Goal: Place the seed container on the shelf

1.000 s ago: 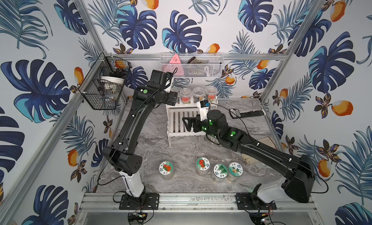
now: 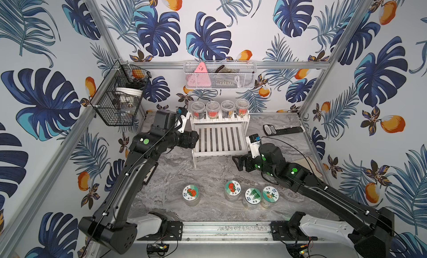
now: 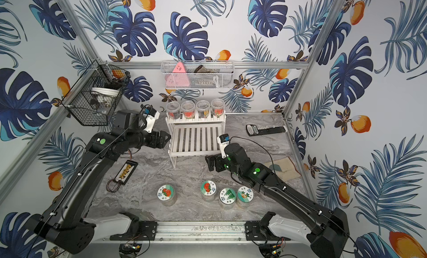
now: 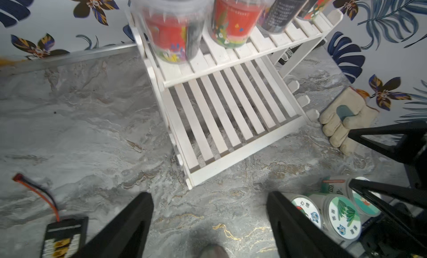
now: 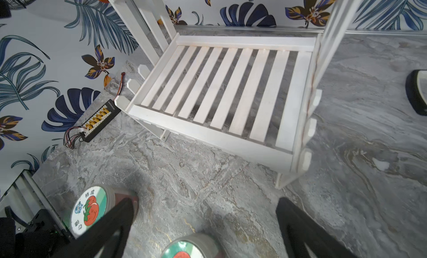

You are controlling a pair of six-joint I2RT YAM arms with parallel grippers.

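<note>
Four seed containers [image 2: 213, 109] stand on the upper tier of the white shelf [image 2: 220, 152]; the lower slatted tier is bare. Four lidded containers [image 2: 190, 192] stand on the table in front. My left gripper [image 2: 189, 139] hangs at the shelf's left side, near the top containers, its fingers apart with nothing seen between them. My right gripper [image 2: 243, 162] is open and empty, in front of the shelf's right part, above and behind the table containers.
A wire basket [image 2: 106, 102] hangs on the left wall, a mesh basket [image 2: 240, 80] at the back. A black remote [image 2: 289, 129], gloves [image 3: 287, 169] and a wired board [image 3: 124, 172] lie on the table.
My left gripper has moved down and left, away from the top containers. My right gripper has moved right and down, uncovering more of the lower tier. The containers have not moved.
</note>
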